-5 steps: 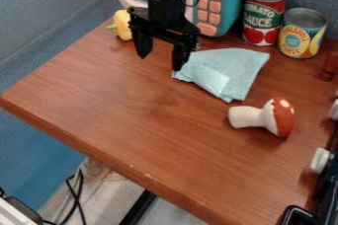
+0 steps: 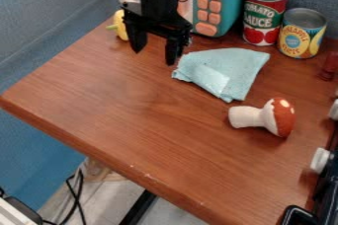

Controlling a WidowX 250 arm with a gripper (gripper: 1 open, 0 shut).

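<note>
My black gripper (image 2: 154, 46) hangs over the back middle of the wooden table (image 2: 119, 106), just left of and above a light blue folded cloth (image 2: 224, 71). Its two fingers stand apart, with nothing clearly between them. A yellow toy (image 2: 118, 20) is behind it on the left, and a toy mushroom (image 2: 263, 117) with a red cap lies on the right.
A turquoise toy microwave (image 2: 220, 2), a tomato sauce can (image 2: 264, 17), a yellow can (image 2: 301, 34) and a small red bottle (image 2: 330, 68) line the back. Black appliances edge the right. The left and front of the table are clear.
My gripper has shifted slightly to the left over the last second. The objects on the table have not moved.
</note>
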